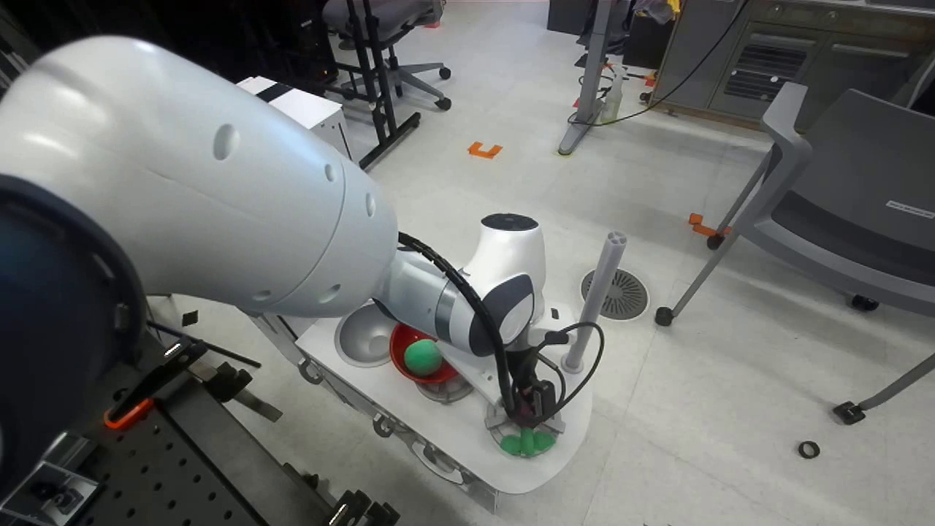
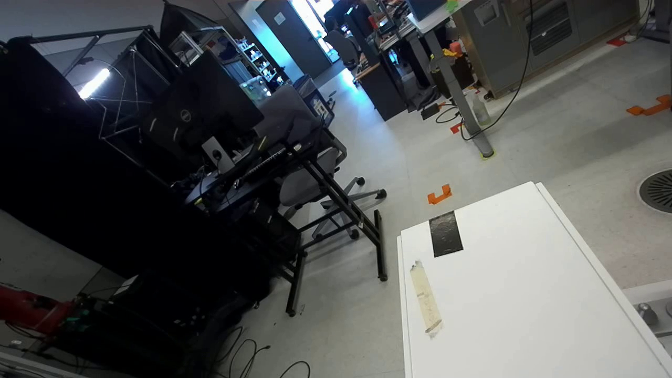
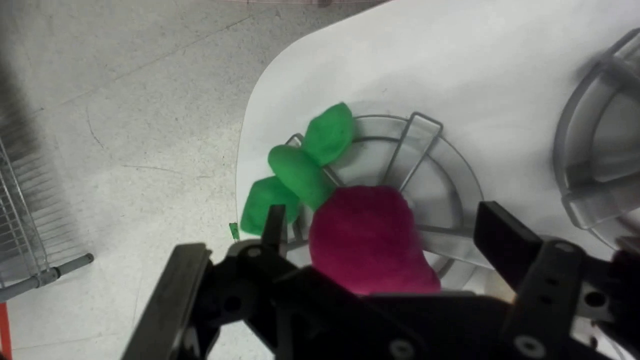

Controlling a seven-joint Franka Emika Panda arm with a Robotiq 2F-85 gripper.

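A magenta plush with a green stem and leaves lies on a grey burner ring near the rounded end of the white counter. In the wrist view its magenta body sits between the two black fingers of my gripper. Those fingers stand wide apart, with clear space on the body's right side. Exterior view 1 has the gripper low over that burner, hiding most of the magenta part; green leaves stick out in front.
A red bowl holding a green ball stands on another burner, beside a grey sink basin. An upright grey post rises close to the arm. Bare counter borders the burner in the wrist view.
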